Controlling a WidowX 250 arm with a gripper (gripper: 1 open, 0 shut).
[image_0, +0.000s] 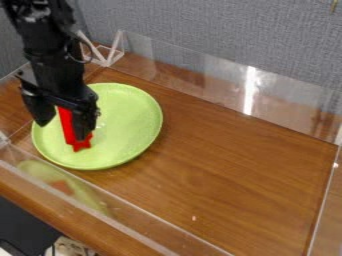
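A red object (78, 139), long and narrow, lies on a green plate (127, 130) at the left of the tabletop. My black gripper (60, 120) is over the left half of the plate, right at the red object and covering part of it. Its fingers point down on either side of that object's upper part; whether they touch it I cannot tell.
The wooden tabletop (234, 185) is clear to the right of the plate. Transparent walls edge it along the back, front and right, with a grey panel (241, 35) behind.
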